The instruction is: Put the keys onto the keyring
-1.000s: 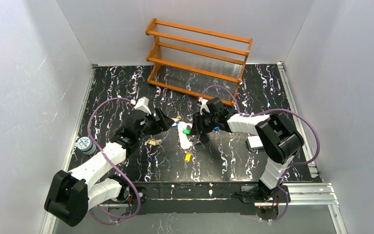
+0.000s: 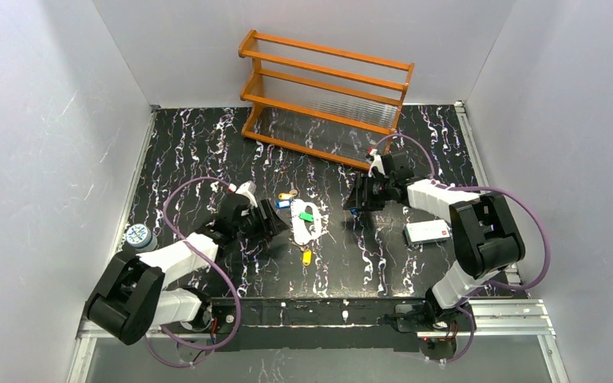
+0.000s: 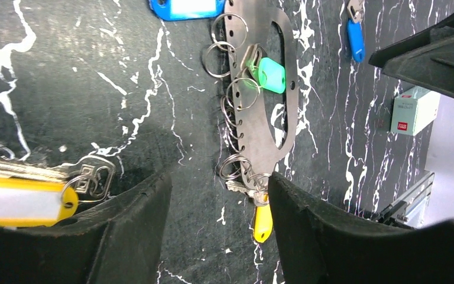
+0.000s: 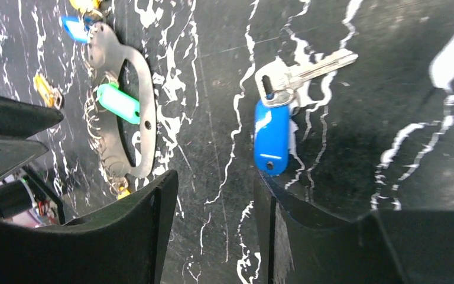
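A flat metal keyring plate [image 3: 260, 112] with wire rings along one edge lies mid-table. The green-tagged key [image 3: 271, 75] lies across it, seemingly at one of its rings. At its lower end, by the rings, is a yellow-tagged key [image 3: 262, 222]. Another yellow-tagged key [image 3: 20, 201] lies near my left gripper, whose fingers stand apart with nothing between them. To the plate's right lies a blue-tagged key [image 4: 272, 139], just ahead of my right gripper, also parted and empty. A second blue tag [image 3: 188, 7] sits beside the plate's far end.
An orange wooden rack [image 2: 327, 96] stands at the back. A white box [image 2: 427, 231] lies to the right, and a round tin [image 2: 139, 237] stands at the left edge. A yellow-tagged key lies in front of the plate.
My right gripper has pulled away from the keyring plate to the right, over the blue-tagged key. My left gripper has come slightly forward and right, covering the yellow-tagged key in the top view.
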